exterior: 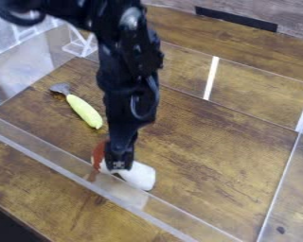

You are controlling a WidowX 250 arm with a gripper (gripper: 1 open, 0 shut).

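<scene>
My black gripper (120, 151) reaches down from the top of the view to a white cylindrical object (139, 177) with a reddish-brown end, lying on its side on the wooden table. The gripper's lower end overlaps the object's upper left part; whether it touches cannot be told. Its fingertips are dark and hard to make out. A pale yellow-green object (86, 112) with a grey tip lies to the left of the arm.
Clear plastic walls border the wooden work area (223, 151) at left, front and right. A white strip (211, 77) lies toward the back. The middle and right of the area are clear.
</scene>
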